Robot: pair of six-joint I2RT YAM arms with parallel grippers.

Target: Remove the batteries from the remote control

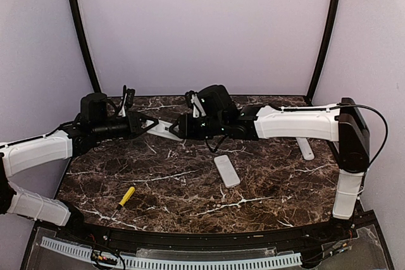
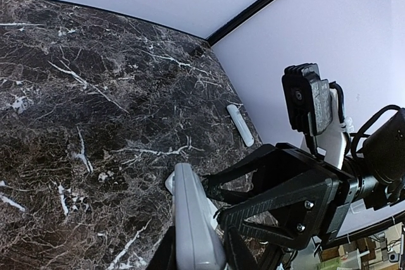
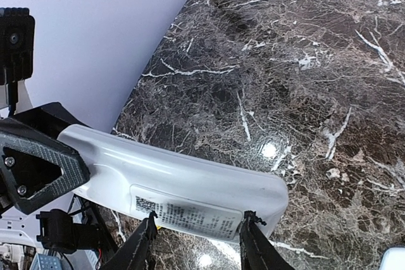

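Note:
A white remote (image 1: 163,129) is held in the air between the arms, tilted, with a recessed grey label panel facing my right wrist camera (image 3: 171,162). My left gripper (image 1: 149,124) is shut on one end of it; in the left wrist view the remote (image 2: 193,213) runs up from that gripper. My right gripper (image 1: 177,129) is at the other end, part open, its fingertips (image 3: 251,222) at the edges of the label panel. Whether they grip anything is unclear. No batteries are visible.
A white rectangular piece (image 1: 226,171) lies at mid-table, another white bar (image 1: 305,148) at the right. A yellow screwdriver (image 1: 126,197) lies at the front left. The table's front middle is otherwise clear.

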